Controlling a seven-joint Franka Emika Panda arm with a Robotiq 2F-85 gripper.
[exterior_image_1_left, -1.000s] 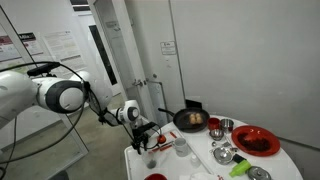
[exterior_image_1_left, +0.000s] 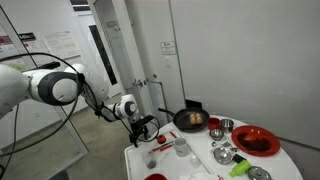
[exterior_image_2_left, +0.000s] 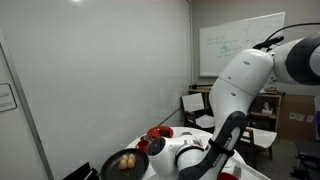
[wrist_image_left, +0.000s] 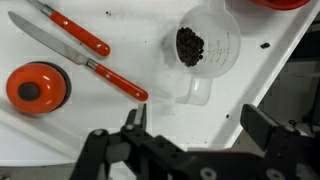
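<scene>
In the wrist view, a clear cup (wrist_image_left: 216, 48) with dark grains (wrist_image_left: 190, 46) in its bottom stands on the white table, its handle (wrist_image_left: 196, 91) pointing toward my gripper. The fingers are wide open and the space between them is empty. The handle lies just beyond the fingertips, apart from both. From exterior view 1, my gripper (exterior_image_1_left: 143, 132) hangs over the near left part of the table, above the small cup (exterior_image_1_left: 150, 160). The arm hides much of the tabletop in exterior view 2.
Two red-handled knives (wrist_image_left: 120, 82) and a round red-orange item with a black knob (wrist_image_left: 38, 88) lie to the left in the wrist view. A pan (exterior_image_1_left: 191, 121), a red plate (exterior_image_1_left: 255, 140), a red bowl (exterior_image_1_left: 156, 177) and a pale mug (exterior_image_1_left: 181, 147) stand on the table.
The arm has shifted slightly to the left in exterior view 1. The objects on the table look unmoved.
</scene>
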